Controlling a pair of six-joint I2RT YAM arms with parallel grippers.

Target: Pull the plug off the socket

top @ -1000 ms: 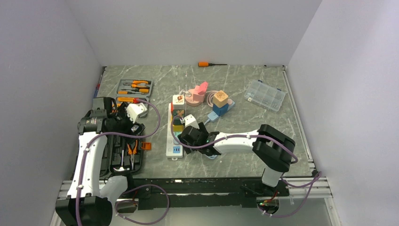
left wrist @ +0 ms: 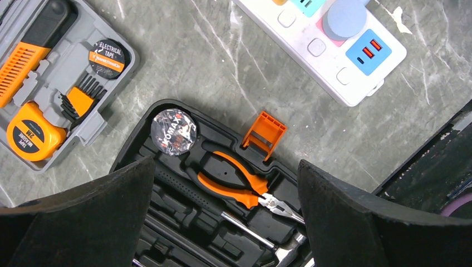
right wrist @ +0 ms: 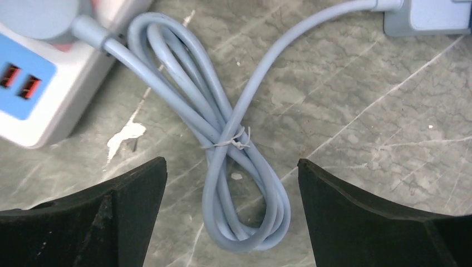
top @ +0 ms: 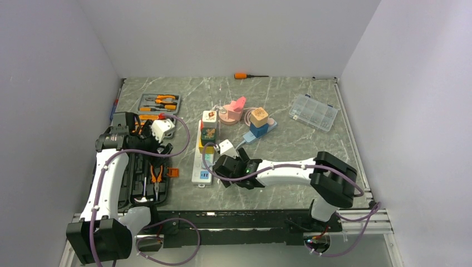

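Note:
On the white power strip [top: 202, 161], a round blue-grey plug [left wrist: 344, 19] sits close to the end with the blue USB block. Its cord [right wrist: 242, 119] runs to a tied coil on the marble table. The right gripper is open above this coil, nothing between its fingers; the plug's edge [right wrist: 50, 19] shows at the upper left of the right wrist view. Over the black tool case stands my left gripper, open and empty, apart from the strip.
Several coloured blocks [top: 209, 118] stand along the strip's far part. Pliers [left wrist: 234, 181] lie in the black case [left wrist: 167, 239], with an orange latch [left wrist: 266, 133] by its edge. A clear organiser box [top: 314, 112] is at the back right. Table space at right is free.
The strip has shifted slightly left since about a second ago. My right gripper went slightly right. My left arm moved slightly.

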